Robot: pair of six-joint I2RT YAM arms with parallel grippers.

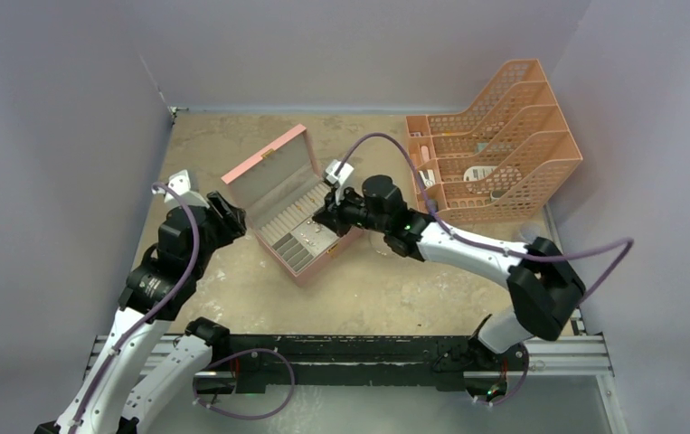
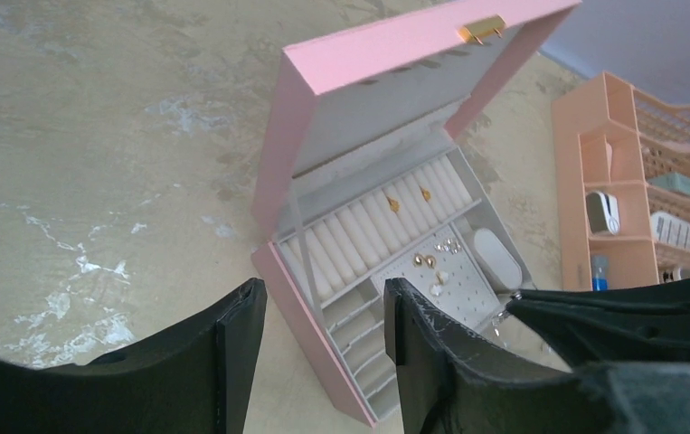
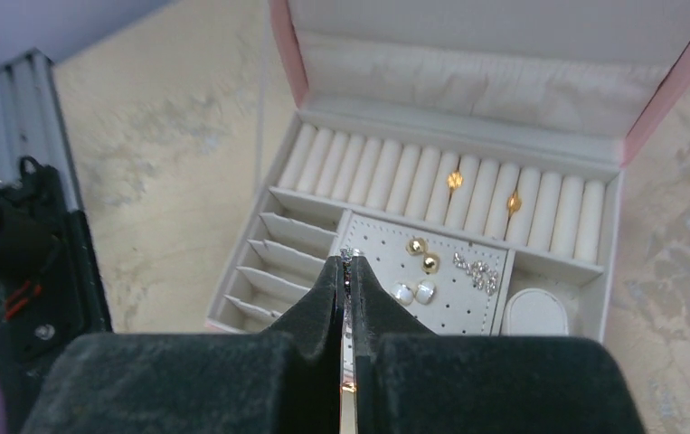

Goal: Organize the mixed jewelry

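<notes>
A pink jewelry box [image 2: 287,108] stands open mid-table, with white ring rolls [image 3: 368,172], side slots [image 3: 282,258] and a perforated pad [image 3: 467,307] holding gold balls [image 3: 430,263], pearls [image 3: 403,293] and small silver pieces [image 3: 481,271]. Two gold pieces [image 3: 455,180] sit among the rolls. My right gripper is shut over the box's front part; a small silvery bit shows at its tips, not clear whether held. My left gripper stands open left of the box, nothing between its fingers.
An orange organizer [image 1: 504,181] with assorted items fills the back right. Clear round items lie right of the box, partly behind the right arm. Bare table surrounds the box at left and front.
</notes>
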